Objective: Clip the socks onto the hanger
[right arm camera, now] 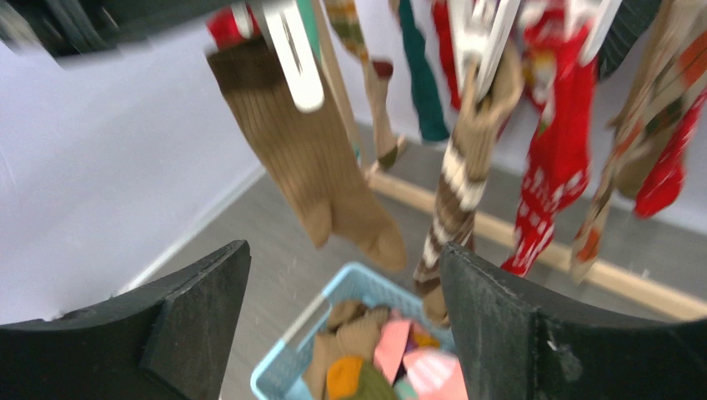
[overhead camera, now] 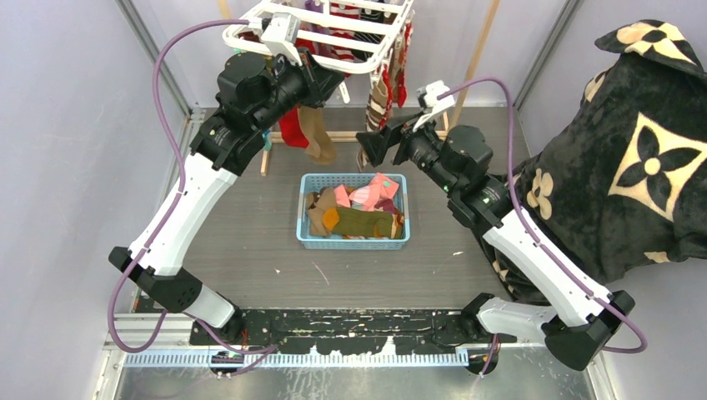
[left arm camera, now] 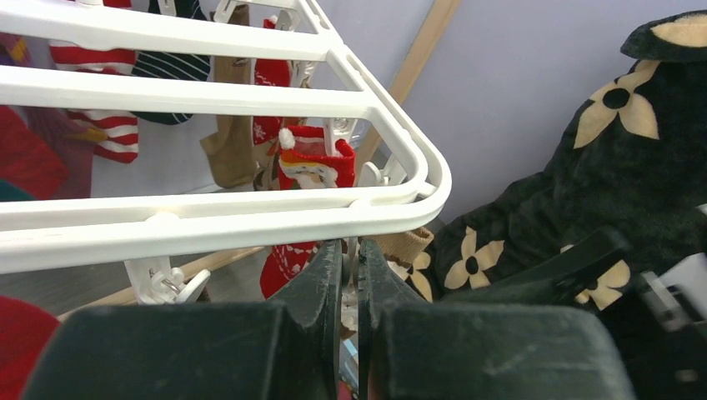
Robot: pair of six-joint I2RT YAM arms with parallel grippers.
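The white hanger rack (overhead camera: 350,42) fills the top of the top view, with socks hanging below it. My left gripper is shut on a clip hanging under the front rail (left arm camera: 275,218) of the hanger near its corner. My right gripper (overhead camera: 375,142) is apart from the rack, lower right of the corner, fingers parted and nothing seen between them in its wrist view. A brown sock (right arm camera: 300,150) and a patterned brown sock (right arm camera: 454,204) hang from clips, beside red socks (right arm camera: 554,142). The blue basket (overhead camera: 303,208) of loose socks sits on the floor below.
A dark flowered cloth (overhead camera: 600,158) covers the right side. Wooden bars (right arm camera: 634,292) of a stand run behind the socks. Bare grey floor (overhead camera: 350,275) lies in front of the basket.
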